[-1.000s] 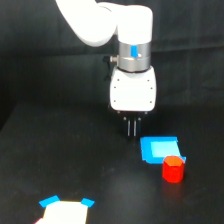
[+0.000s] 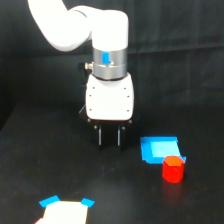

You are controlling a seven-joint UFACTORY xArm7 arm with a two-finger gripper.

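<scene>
My gripper [image 2: 109, 140] hangs above the dark table near the middle of the camera view. Its two dark fingers stand apart, with nothing visible between them. To its right lies a flat light-blue square [image 2: 157, 148]. A red block [image 2: 173, 171], roundish or many-sided, stands at the square's near right corner and covers part of it. Whether the block rests on the square or just in front of it, I cannot tell.
At the bottom left, a cream-coloured thing [image 2: 66, 213] with blue corner pieces [image 2: 88, 202] is cut off by the frame edge. A sliver of red shows at its left. Dark table around the gripper looks clear.
The arm has moved left and slightly down, away from above the blue square's left side. The fingers have spread from close together to apart. Red block and blue square have not moved.
</scene>
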